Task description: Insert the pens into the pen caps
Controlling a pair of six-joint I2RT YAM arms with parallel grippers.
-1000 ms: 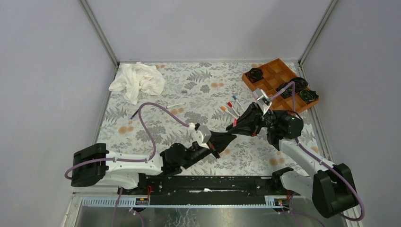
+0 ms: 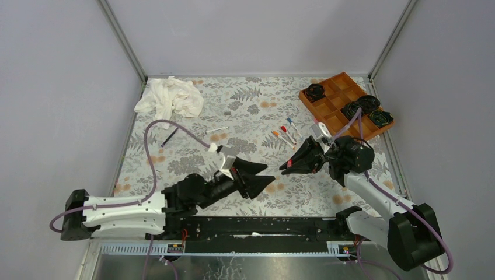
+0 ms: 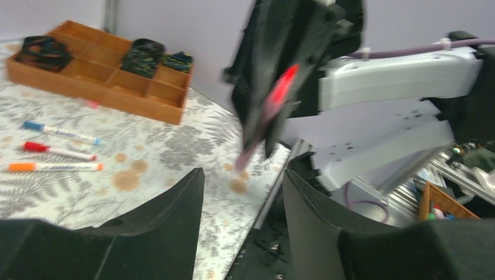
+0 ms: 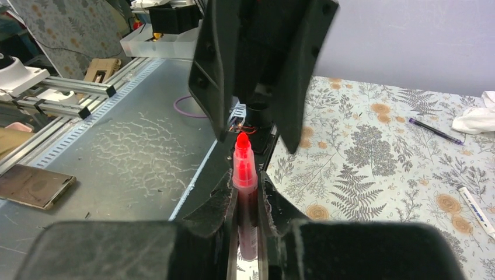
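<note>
My right gripper point(image 2: 286, 167) holds a red-tipped pen upright between its fingers, seen also in the left wrist view as a blurred red-pink shape point(image 3: 280, 90). Facing it, a short way off, my left gripper point(image 2: 265, 174) is part open with nothing between its fingers. Orange point(image 3: 55, 167), red point(image 3: 58, 150) and blue point(image 3: 62, 133) pens lie on the patterned table in front of the box. A white pen point(image 4: 476, 210) and a dark pen point(image 4: 435, 131) lie on the left side.
An orange compartment box point(image 2: 324, 105) with dark coiled items stands at the back right. A white cloth point(image 2: 169, 99) lies at the back left. The middle back of the table is clear.
My left gripper has pulled back leftward, away from the right gripper, and its fingers stand apart. The right gripper has moved slightly toward the front.
</note>
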